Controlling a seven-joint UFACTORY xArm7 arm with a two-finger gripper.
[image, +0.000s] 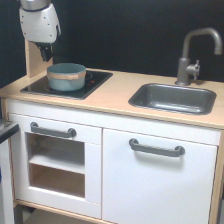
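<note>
A teal pot (66, 82) with a brownish band near its top stands upright on the black stove top (98, 82) at the left of the toy kitchen. Above the pot and slightly to its left hangs my dark gripper (46, 53), at the end of a white arm. A gap shows between gripper and pot, so the two look apart. The fingers are too small and dark against the background to read.
A grey sink (173, 98) with a tall faucet (187, 60) fills the counter's right side. Bare wooden counter (118, 92) lies between stove and sink. Below are a windowed oven door (57, 140) and a white cabinet door (150, 185), both with grey handles.
</note>
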